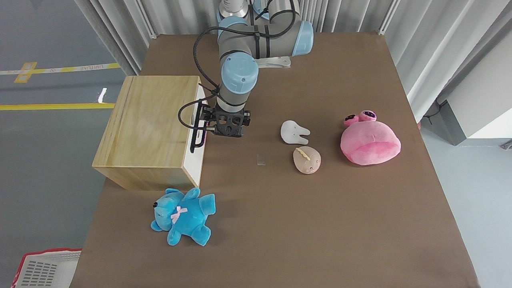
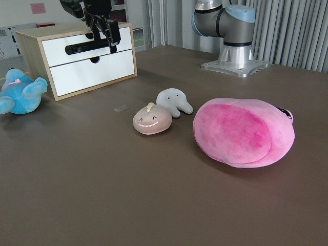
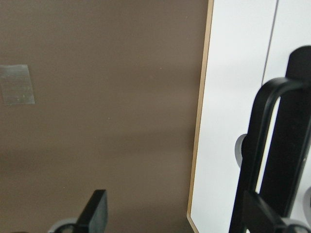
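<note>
A wooden cabinet (image 1: 140,124) with two white drawers (image 2: 92,71) stands at the left of the table, both drawer fronts closed. My gripper is at the top drawer's front, by its black handle (image 3: 256,145). In the wrist view its two fingers are wide apart at the bottom edge, the right one overlapping the lower part of the handle, the left one over bare table. I see nothing held between them.
A blue bear (image 1: 187,216) lies before the cabinet. A white plush (image 1: 293,132), a beige plush (image 1: 306,161) and a pink plush (image 1: 369,144) lie to the right. The table's front right is clear.
</note>
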